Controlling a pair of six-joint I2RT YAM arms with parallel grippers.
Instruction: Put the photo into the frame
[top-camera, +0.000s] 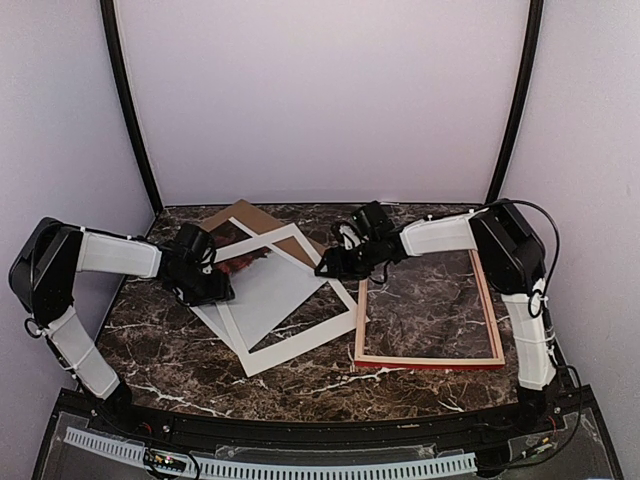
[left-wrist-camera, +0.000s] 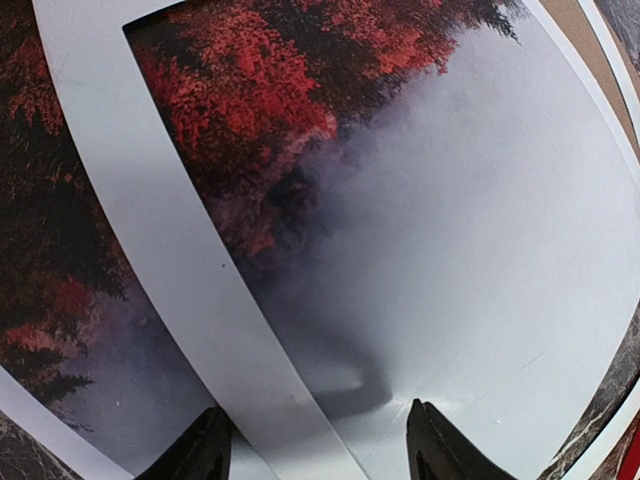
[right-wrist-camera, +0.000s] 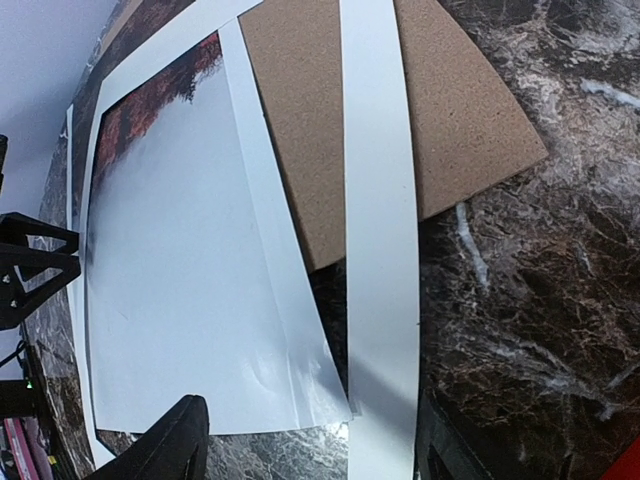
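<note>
The photo (top-camera: 270, 290), red trees over pale mist with a white margin, lies flat on the left of the table. Across it rests a white mat (top-camera: 310, 345) with an open centre, turned at an angle to the photo. My left gripper (top-camera: 226, 291) is over the mat's left strip; in the left wrist view its parted fingers (left-wrist-camera: 205, 450) stand either side of that strip. Over the opposite strip is my right gripper (top-camera: 328, 268), open, with the strip (right-wrist-camera: 383, 300) running between its fingers. The wooden frame (top-camera: 430, 361) lies empty at the right.
A brown backing board (top-camera: 247, 213) sits partly under the photo at the back. Bare marble table (top-camera: 290, 392) is free along the front. The frame's left side is close to the mat's right corner.
</note>
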